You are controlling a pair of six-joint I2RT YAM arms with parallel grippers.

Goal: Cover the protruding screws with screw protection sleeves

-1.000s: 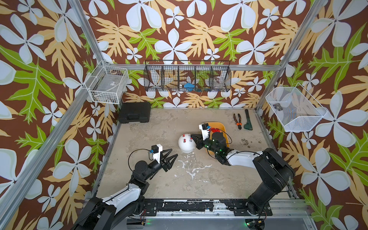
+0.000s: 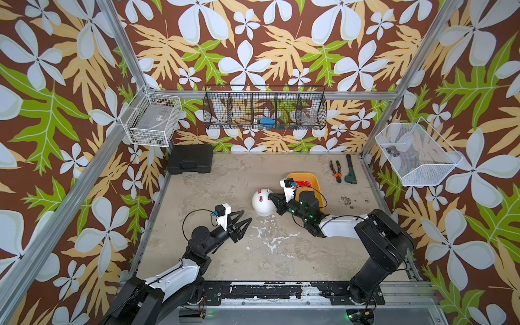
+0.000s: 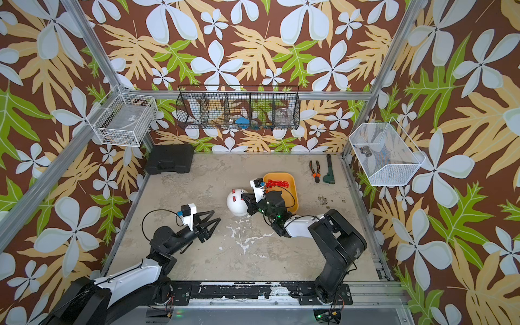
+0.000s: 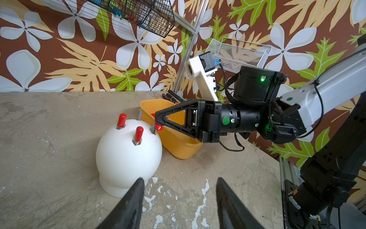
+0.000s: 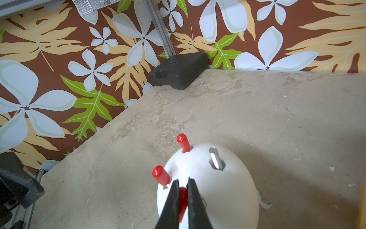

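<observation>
A white dome (image 4: 128,160) with upright screws stands mid-table. Two screws wear red sleeves, one sleeve (image 4: 121,120) at the rear left and another sleeve (image 4: 138,133) at the front. The far screw (image 5: 215,158) is bare metal. My right gripper is shut on a red sleeve (image 5: 183,202) over the dome's right side. In the left wrist view, that held sleeve (image 4: 159,126) appears right beside another bare screw (image 4: 153,128); whether they touch, I cannot tell. Left of the dome, my left gripper is open and empty.
An orange tub (image 4: 183,147) with red sleeves (image 3: 277,183) sits just right of the dome, partly under the right arm. Pliers (image 2: 336,172) and a green-handled tool (image 2: 350,170) lie at the back right, a black case (image 2: 189,158) at the back left. The front middle is clear.
My right gripper has shifted slightly leftward and toward the front over the dome, with the sleeve between its fingers. The left arm looks unmoved.
</observation>
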